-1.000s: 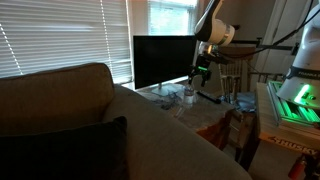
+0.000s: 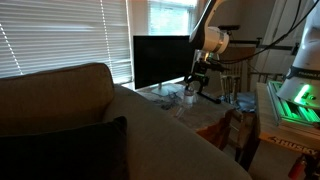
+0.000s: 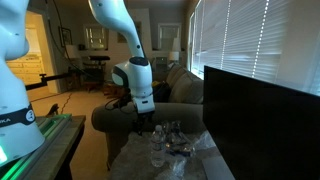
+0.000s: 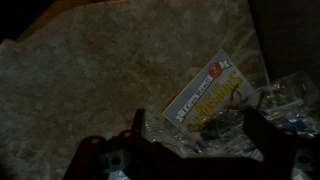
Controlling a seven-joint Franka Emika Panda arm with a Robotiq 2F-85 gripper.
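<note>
My gripper is open in the wrist view, its dark fingers spread above crinkled clear plastic [image 4: 225, 132]. Whether the plastic touches them I cannot tell. A colourful children's book [image 4: 210, 92] with yellow lettering lies flat on the stone-patterned tabletop [image 4: 90, 80], partly under the plastic. From the first exterior side, the gripper [image 2: 197, 82] hangs over the table close to a clear bottle [image 2: 188, 97]. In the second exterior view the gripper [image 3: 140, 107] points downward, with the clear bottle [image 3: 158, 146] standing nearer the camera.
A large black screen [image 3: 265, 115] borders the table. More clear plastic [image 3: 180, 142] lies near the bottle. A brown sofa [image 2: 150, 140] fills the first exterior view's foreground. The tabletop's left part is bare in the wrist view.
Seen in exterior view 1, my gripper has come slightly lower and a little to the left, nearer the bottle. The other things look unmoved.
</note>
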